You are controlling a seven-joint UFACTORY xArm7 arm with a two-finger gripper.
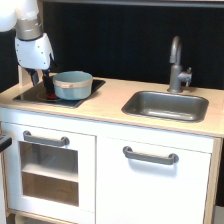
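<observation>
A blue-grey pot [73, 88] stands upright on the black cooktop [42, 96] at the left of the toy kitchen counter. Just to its left, my gripper [41, 80] points down over the cooktop from the white arm. The dark fingers blend into the black surface, so their spacing is unclear, and so is any contact with the pot's near side. No object can be made out between them.
At right, a grey sink [166, 105] is set into the wooden counter [115, 95], with a dark faucet [178, 68] behind it. The counter between cooktop and sink is clear. White cabinet doors with grey handles lie below.
</observation>
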